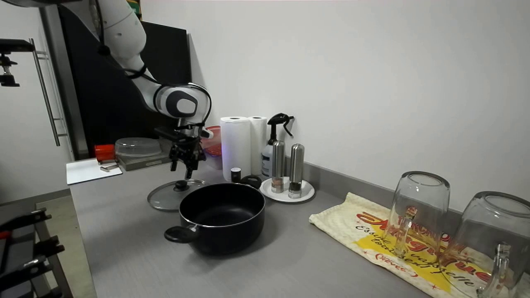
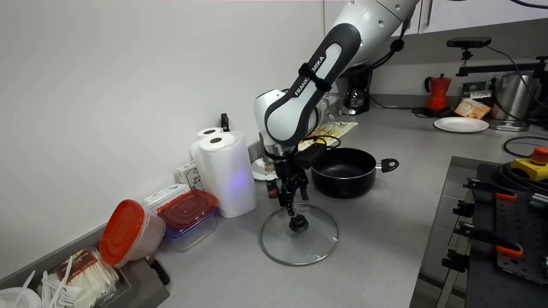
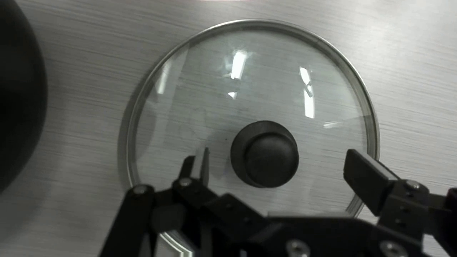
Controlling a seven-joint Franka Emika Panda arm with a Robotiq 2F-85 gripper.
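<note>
A round glass lid with a metal rim lies flat on the grey counter, its black knob facing up. Just above it hangs my gripper, open, with the fingers spread wide and nothing held. In the wrist view the knob appears between the two fingertips, somewhat closer to the left one. Beside the lid stands an empty black pot without a cover; the wrist view catches only its dark edge on the left.
Paper towel rolls, lidded plastic containers and a small spice jar line the wall. A white plate carries two grinders. Glass jugs stand on a cloth to the right. The counter's front is clear.
</note>
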